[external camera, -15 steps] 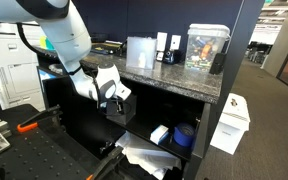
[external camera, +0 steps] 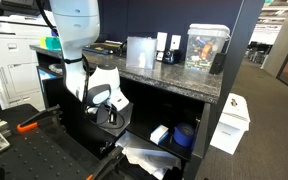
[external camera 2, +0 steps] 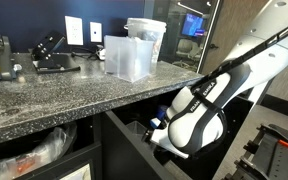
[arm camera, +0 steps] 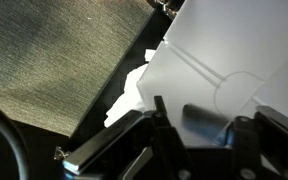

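Observation:
In the wrist view, a translucent plastic container (arm camera: pixel 202 121) lies between the fingers of my gripper, which is shut on it. A translucent pale plastic panel (arm camera: pixel 189 78) fills the space behind it. From the first exterior view, my gripper (external camera: pixel 106 119) is down in the open cabinet compartment beneath the counter, near a dark grey box-like shape (external camera: pixel 123 112). The second exterior view has a clear container (external camera 2: pixel 136 128) inside the compartment, partly hidden by the arm (external camera 2: pixel 189 122).
A blue tub (external camera: pixel 184 134) and a small blue-and-white item (external camera: pixel 159 134) occupy the shelf at right. White crumpled material (external camera: pixel 147 155) lies lower down. The counter (external camera: pixel 174 82) overhangs the arm, with a translucent bin (external camera: pixel 142 52) and a clear tub (external camera: pixel 206 46) on top.
The arm's wrist has moved lower and slightly left in the first exterior view. The dark box-like shape beside the gripper appears shifted down and left too. Things on the counter stay put.

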